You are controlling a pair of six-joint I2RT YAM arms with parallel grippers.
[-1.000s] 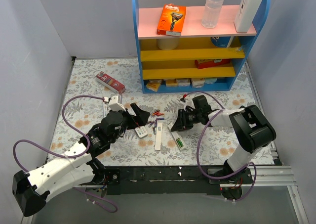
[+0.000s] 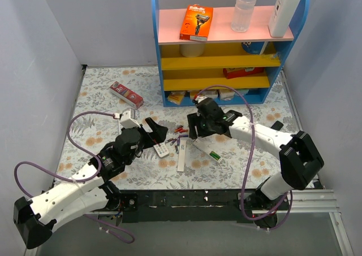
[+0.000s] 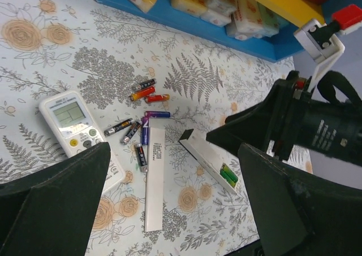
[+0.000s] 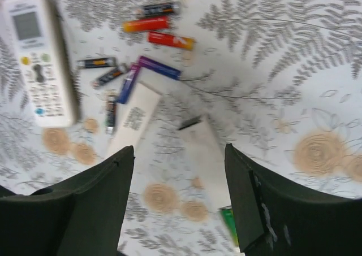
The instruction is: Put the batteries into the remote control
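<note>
A slim white remote [image 3: 210, 159] lies diagonally on the table, green batteries [image 3: 229, 175] showing in the opening at its near end. Its far end is dark. My right gripper [image 2: 193, 127] hangs over that far end, open and empty; the right wrist view shows the remote below and between its fingers. Several loose batteries lie left of it: a red one [image 4: 169, 40], an orange one [image 4: 146, 24], a purple one [image 4: 160, 67] and small dark ones [image 4: 111, 113]. My left gripper [image 2: 157, 130] is open above the white remote with a screen [image 3: 70, 117].
Between the two remotes lies another long white piece [image 3: 154, 182] with a printed patch. A blue shelf unit [image 2: 157, 47] closes off the back. A red box [image 2: 126, 94] lies at the back left. The table's right side is mostly bare.
The near end of the remote with green batteries has swung right. My right gripper has since moved left and toward the loose batteries. The left arm has barely shifted.
</note>
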